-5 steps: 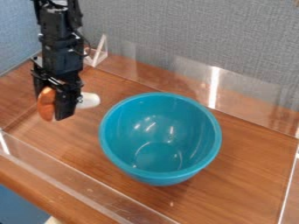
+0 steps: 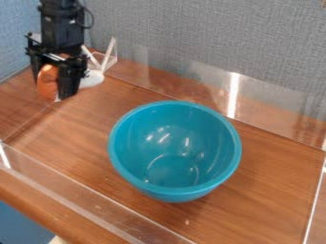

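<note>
My black gripper [image 2: 59, 80] is at the upper left of the camera view, shut on an orange object [image 2: 48, 83] held low between its fingers. Behind it, carried along with the gripper, is a white item [image 2: 90, 80], partly hidden by the gripper. A large teal bowl [image 2: 174, 124] stands at the centre right, empty, apart from the gripper.
The wooden table [image 2: 95, 143] is clear between gripper and bowl. A white wire-like stand [image 2: 106, 55] is near the back wall. Clear low barriers run along the back and front edges.
The gripper has moved back and up in the view, away from the front edge, carrying the orange object. The bowl has not moved.
</note>
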